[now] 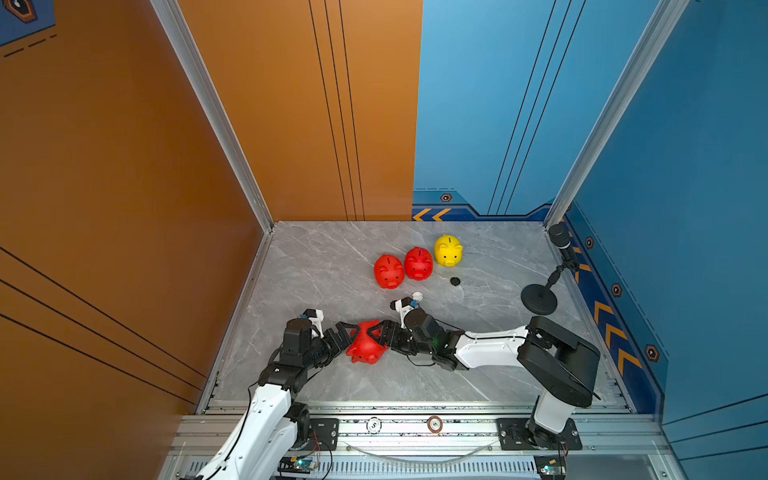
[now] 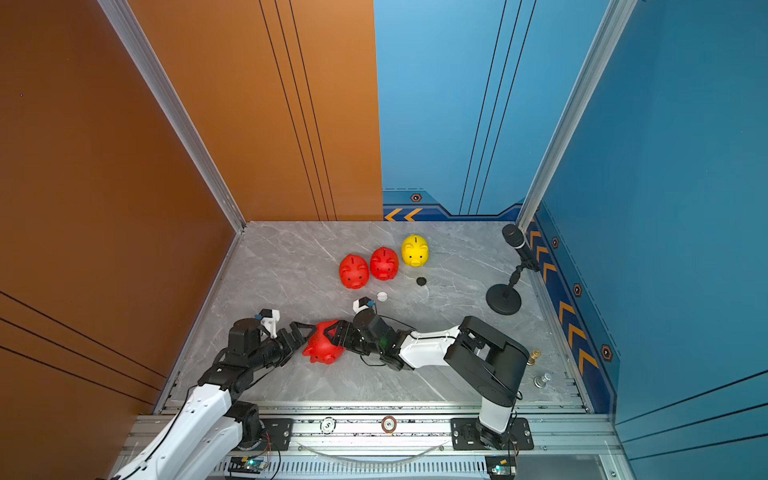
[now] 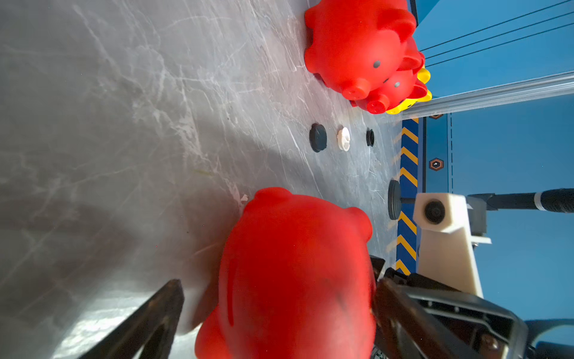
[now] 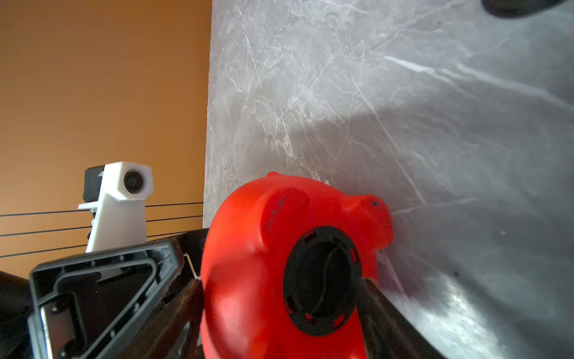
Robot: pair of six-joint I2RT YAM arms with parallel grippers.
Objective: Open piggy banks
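Note:
A red piggy bank (image 1: 365,345) lies tipped over at the front middle, with my right gripper shut on it. In the right wrist view its bottom shows a black round opening (image 4: 320,281). My left gripper (image 1: 342,336) is open beside it, the bank lying between its blurred fingers in the left wrist view. Two red piggy banks (image 1: 389,272) (image 1: 418,264) and a yellow one (image 1: 448,251) stand upright behind. Small round plugs, black (image 3: 318,137) and white (image 3: 343,138), lie on the table.
A black microphone stand (image 1: 539,299) is at the right. Small metal objects (image 2: 542,380) sit at the front right. The table's back left (image 1: 312,256) is clear.

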